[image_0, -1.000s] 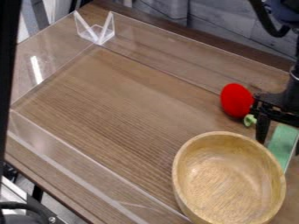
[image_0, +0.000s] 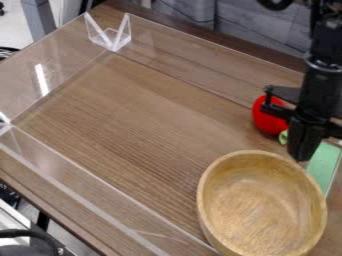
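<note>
My black gripper (image_0: 297, 140) hangs at the right, shut, over the end of a mint-green item (image_0: 319, 176). Just left of it and partly behind it lies a red object (image_0: 267, 115), with a small green piece at its lower end. A large wooden bowl (image_0: 261, 202) sits below, at the front right. Whether the gripper touches the green item is not clear.
A clear plastic holder (image_0: 110, 33) stands at the back left of the wooden table (image_0: 120, 130). The middle and left of the table are clear. The table's edge runs along the left.
My gripper has moved left and up from the mint-green item toward the red object, now partly covering it. The bowl has not visibly moved.
</note>
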